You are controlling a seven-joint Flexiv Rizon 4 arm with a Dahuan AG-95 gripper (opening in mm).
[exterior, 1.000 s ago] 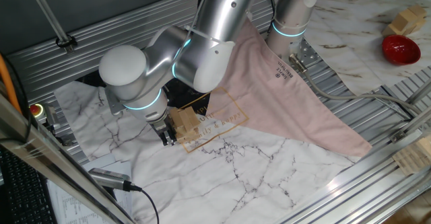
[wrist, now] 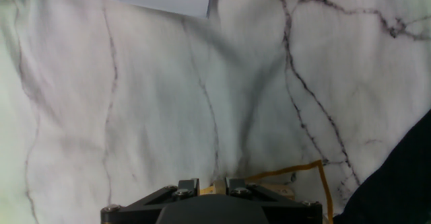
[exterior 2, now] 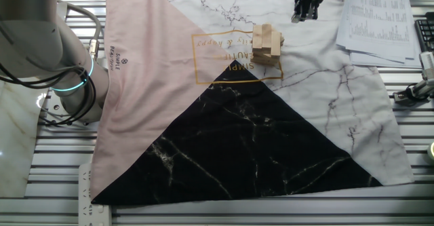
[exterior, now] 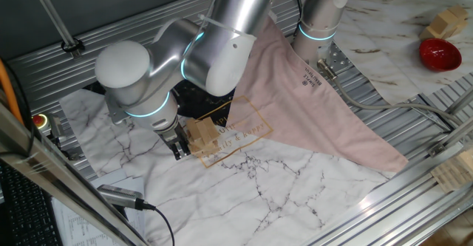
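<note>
A small stack of light wooden blocks (exterior 2: 266, 44) stands on the marble-print part of the cloth, over the gold-lettered frame. My gripper (exterior 2: 302, 14) is beside the stack on the side toward the papers, apart from it in exterior view 2. From the opposite side, the gripper (exterior: 181, 154) appears just left of the blocks (exterior: 202, 135). Down at the bottom of the wrist view, the gripper shows a narrow gap between its fingertips, with nothing held. Only slivers of pale wood (wrist: 279, 190) show there; the rest is hidden behind the gripper.
The cloth has a pink part (exterior 2: 142, 70) and a black part (exterior 2: 237, 138). Papers (exterior 2: 374, 22) lie beside it. A red bowl (exterior: 440, 55) and another group of wooden blocks (exterior: 445, 23) are at the far right. Bare marble-print cloth (exterior: 259, 194) lies in front of the gripper.
My arm has shifted a little to the left in exterior view 1, with its wrist housing tilting; the gripper has moved only slightly. The wooden stack and cloth look unmoved.
</note>
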